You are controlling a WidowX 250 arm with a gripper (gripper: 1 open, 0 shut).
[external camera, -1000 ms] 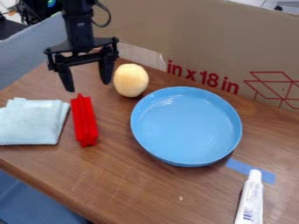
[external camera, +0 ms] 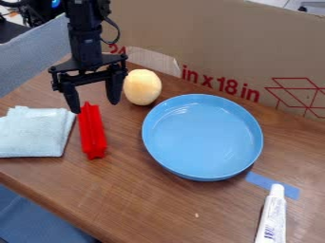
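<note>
My black gripper stands open at the upper left, its two fingers pointing down above the far end of a long red object lying on the wooden table. A folded light blue cloth lies left of the red object. A pale yellow round object rests behind, just right of the gripper. A blue plate lies in the middle right.
A white tube lies at the front right, near a strip of blue tape. A cardboard box stands along the back. The wooden table is clear at the front middle.
My gripper has moved down toward the red object from where it was a second ago. The objects on the table have not moved.
</note>
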